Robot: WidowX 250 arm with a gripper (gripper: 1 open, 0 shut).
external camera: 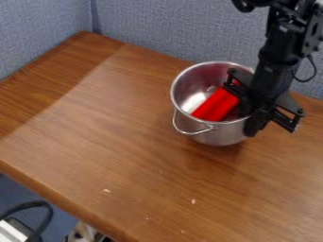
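A steel pot [192, 90] with a wire handle stands on the wooden table [101, 151], toward the back right. Inside it lies a red object [217, 104]. My black gripper [250, 112] reaches down at the pot's right rim, its lower part over and against that rim; the gripper looks shut, but whether anything thin is between the fingers is hidden.
Grey padded walls run along the back and left. The left and front of the table are clear. A black cable and some hardware [25, 227] sit below the front left edge.
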